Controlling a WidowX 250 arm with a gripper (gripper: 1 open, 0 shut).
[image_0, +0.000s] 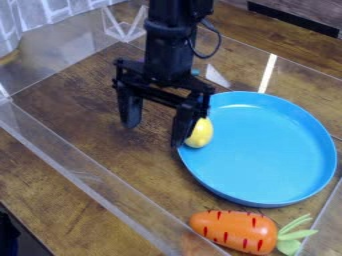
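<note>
My black gripper hangs open over the wooden table, its two fingers spread wide, the right one just at the yellow egg-shaped object and partly in front of it. That object lies on the left rim area of a blue plate. Whether the finger touches it I cannot tell. An orange toy carrot with green leaves lies at the bottom right, below the plate.
Bare wood lies left of and below the gripper. Clear plastic edging runs along the table's left side. A small teal and dark object behind the arm is mostly hidden.
</note>
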